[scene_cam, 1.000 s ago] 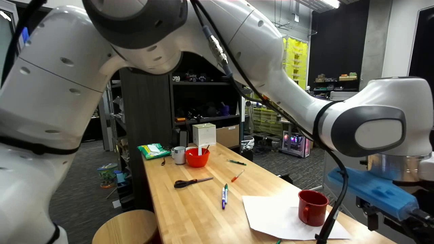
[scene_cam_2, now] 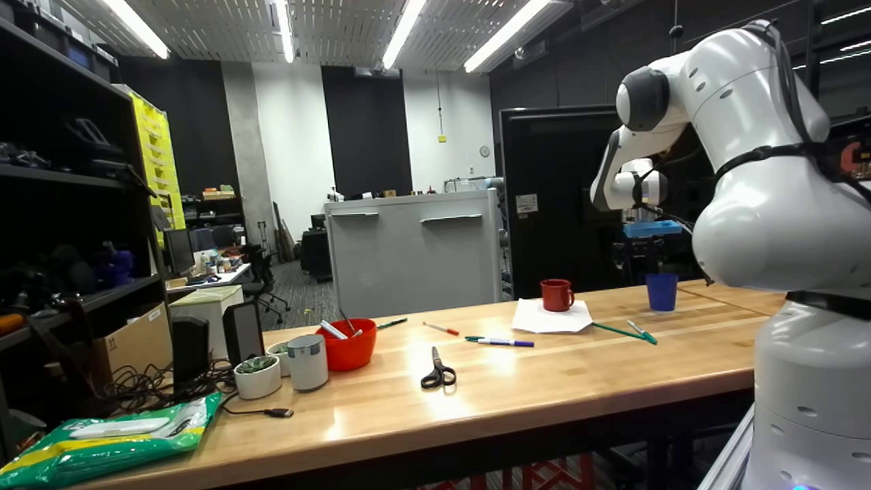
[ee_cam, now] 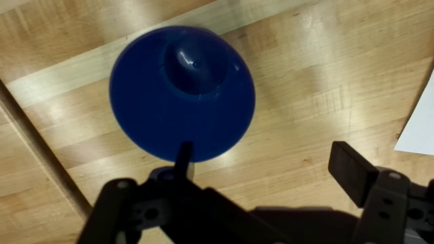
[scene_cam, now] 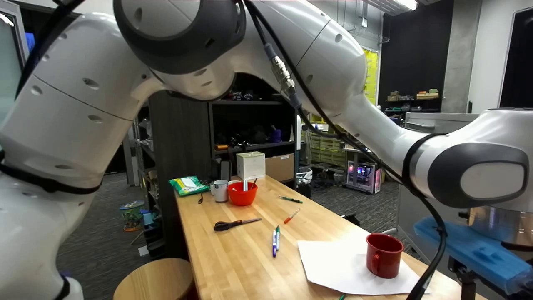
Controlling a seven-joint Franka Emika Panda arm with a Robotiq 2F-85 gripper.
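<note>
A dark blue cup (ee_cam: 179, 118) stands upright on the wooden table (ee_cam: 325, 97), seen from above in the wrist view. My gripper is open, its fingers wide apart. One finger (ee_cam: 184, 156) overlaps the cup's near rim in the picture; whether they touch I cannot tell. The other finger (ee_cam: 352, 173) hangs over bare wood, right of the cup. In exterior view 2, the blue cup (scene_cam_2: 662, 292) sits near the robot's base, below the raised hand with its blue mount (scene_cam_2: 652, 229). Exterior view 1 cuts off the fingertips.
Left of the blue cup in exterior view 2, a red mug (scene_cam_2: 556, 295) rests on white paper (scene_cam_2: 535, 318). Green pens (scene_cam_2: 642, 333) lie close by. Scissors (scene_cam_2: 438, 371), markers (scene_cam_2: 504, 342) and a red bowl (scene_cam_2: 351, 350) are farther along the table.
In exterior view 1, my arm and hand have shifted right and somewhat lower in the picture. The mug, paper, pens and bowl look unmoved.
</note>
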